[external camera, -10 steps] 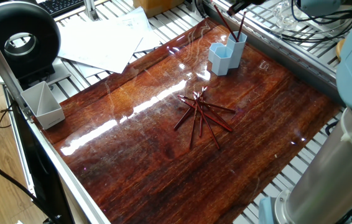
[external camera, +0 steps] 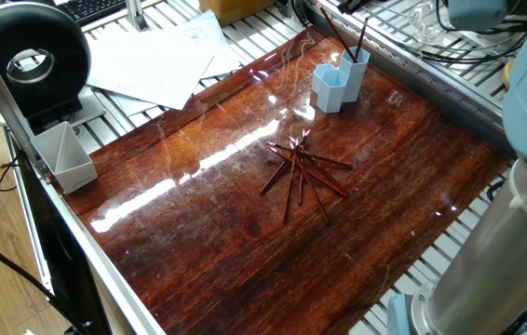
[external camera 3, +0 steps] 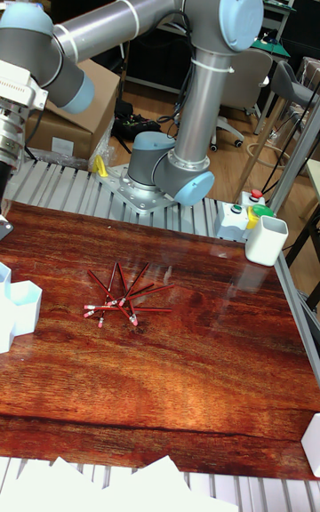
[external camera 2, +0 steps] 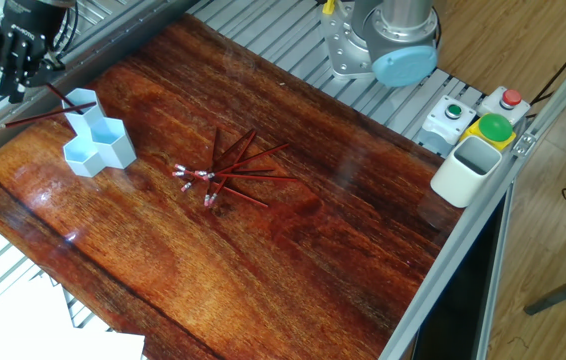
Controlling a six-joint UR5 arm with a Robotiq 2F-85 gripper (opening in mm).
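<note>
Two dark red pencils (external camera: pixel 339 34) stand leaning apart in the taller cell of a pale blue hexagonal holder (external camera: pixel 330 90), at the table's back right in exterior view 1. Exterior view 2 shows the holder (external camera 2: pixel 85 158) with its cells upright and joined. My black gripper (external camera 2: pixel 25 80) hangs above and beside it at the top left there, its fingers apart and no pencil visibly held. Several more red pencils (external camera: pixel 303 175) lie crossed in a loose heap mid-table. Only the gripper's edge enters exterior view 3, at the left.
A white cup (external camera 2: pixel 465 172) stands at the table's corner by the control buttons (external camera 2: pixel 496 127). A white open box (external camera: pixel 64 158) sits at another corner. Papers (external camera: pixel 152 70) lie beyond the table edge. Much of the wooden tabletop (external camera: pixel 198 242) is bare.
</note>
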